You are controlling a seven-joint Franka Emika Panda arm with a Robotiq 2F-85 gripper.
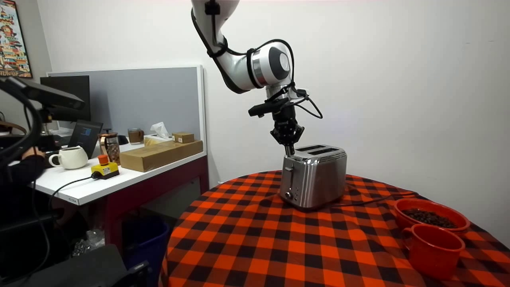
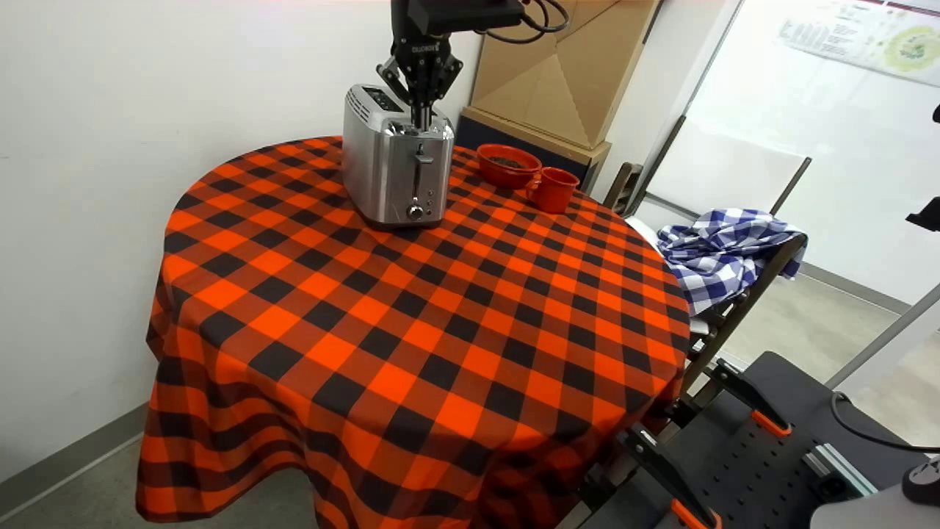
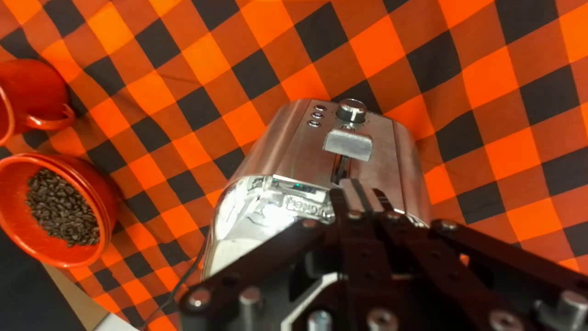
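Observation:
A silver two-slot toaster [image 1: 319,177] stands upright on the checked tablecloth. On its front face, near the top of a vertical slot, is the lever [image 3: 348,143]; a round knob [image 3: 351,110] and small buttons sit lower down. My gripper is shut, its fingertips together with nothing visible between them. In both exterior views the gripper [image 2: 421,126] points down at the toaster's top, close to the front edge above the lever. Whether the tips touch the metal I cannot tell. The fingers and linkage hide part of the toaster's top, slots included, in the wrist view.
A red bowl of dark beans [image 1: 399,217] and a red mug [image 1: 435,256] stand on the table, well away from the toaster. A dark cord [image 1: 368,201] runs from the toaster over the cloth [image 2: 370,344]. Table space before the toaster is clear.

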